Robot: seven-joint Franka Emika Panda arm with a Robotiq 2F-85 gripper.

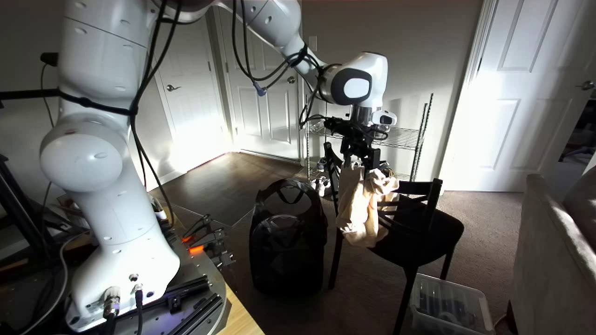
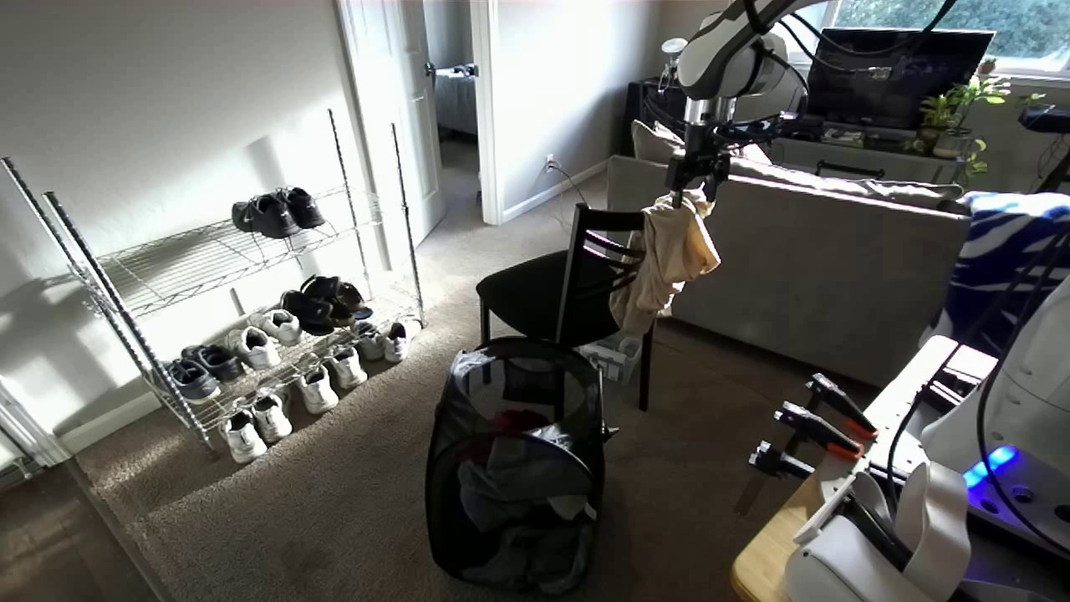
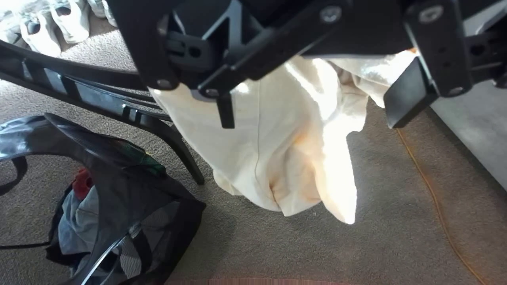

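A cream-coloured cloth (image 1: 360, 215) hangs over the backrest of a black chair (image 2: 547, 286). My gripper (image 1: 359, 160) points down at the cloth's top edge. In the wrist view the gripper is wide open, its fingers (image 3: 407, 97) far apart, with the cloth (image 3: 266, 147) below and partly between them. Neither finger is closed on it; whether they touch it I cannot tell. In exterior view 2 the gripper (image 2: 696, 186) stands right at the cloth's top (image 2: 677, 246).
A black mesh hamper (image 2: 512, 441) with clothes inside stands on the carpet near the chair. Behind are a wire rack of shoes (image 2: 241, 261) and a grey sofa (image 2: 802, 271). A clear plastic bin (image 1: 450, 304) sits by the chair legs.
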